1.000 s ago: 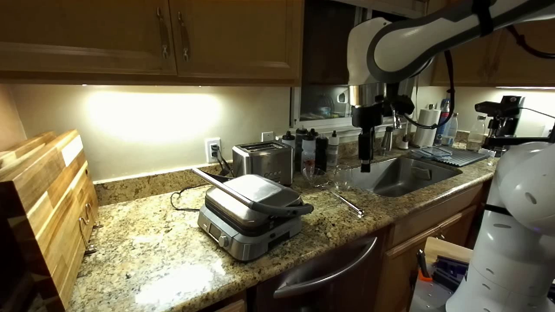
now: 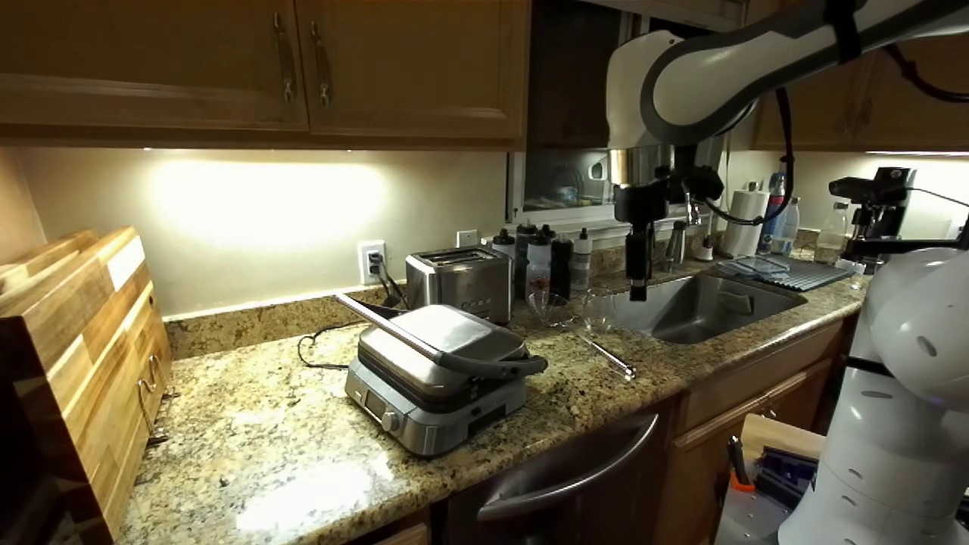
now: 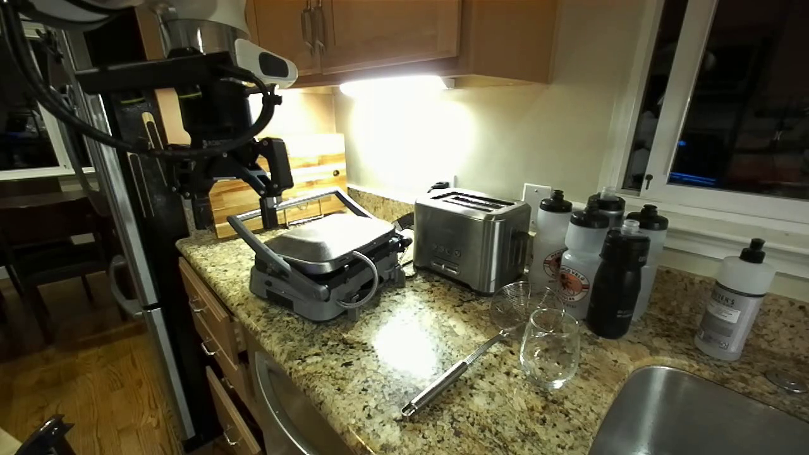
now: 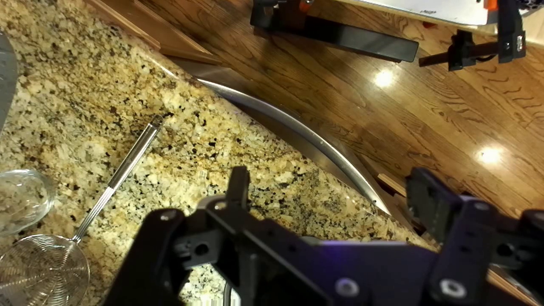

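Note:
My gripper stands open, its fingers (image 4: 238, 186) wide apart and nothing between them. It points down, well above the counter, as exterior view 1 shows with the gripper (image 2: 638, 292) edge-on. On the counter lies a metal strainer with its long handle (image 3: 447, 384) toward the front edge. A clear stemless glass (image 3: 550, 349) stands upright beside the strainer's mesh bowl (image 4: 43, 270). The silver contact grill (image 2: 436, 381) has its lid down. Behind it is a steel toaster (image 3: 471, 239).
Several bottles (image 3: 618, 284) stand against the back wall, near the sink (image 2: 695, 309). Wooden boards (image 2: 86, 363) fill the left end. Bare counter (image 2: 263, 427) lies left of the grill. Below the front edge is a curved metal handle (image 2: 568, 477).

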